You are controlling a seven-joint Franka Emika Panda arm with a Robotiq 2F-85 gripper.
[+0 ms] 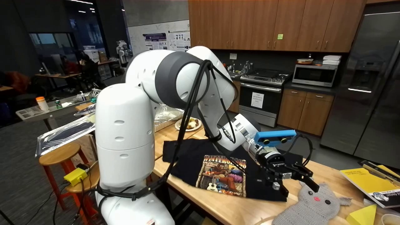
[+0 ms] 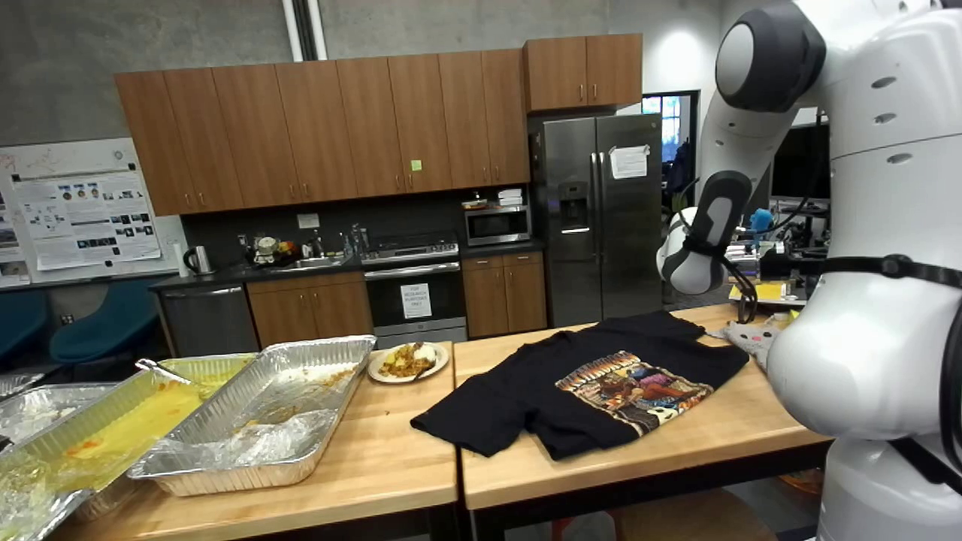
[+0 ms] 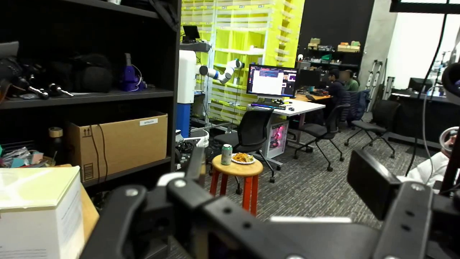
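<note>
A black T-shirt (image 2: 532,379) with a colourful printed picture (image 2: 636,389) lies spread over the wooden table. In exterior view 1 my gripper (image 1: 302,189) hangs past the shirt's right end, close to a grey knitted toy (image 1: 309,208) with a pink nose. Its fingers stand wide apart and nothing is between them. The wrist view looks out into the room, and there the open gripper has only floor and a distant stool between its fingers. In exterior view 2 the arm hides the gripper and part of the toy (image 2: 750,337).
Yellow-covered books (image 1: 369,183) and a yellow block (image 1: 362,215) lie right of the toy. Foil trays (image 2: 270,406) and a plate of food (image 2: 408,361) occupy the table's other end. A white box (image 3: 41,216) shows at the wrist view's left. Bare wood borders the shirt's front.
</note>
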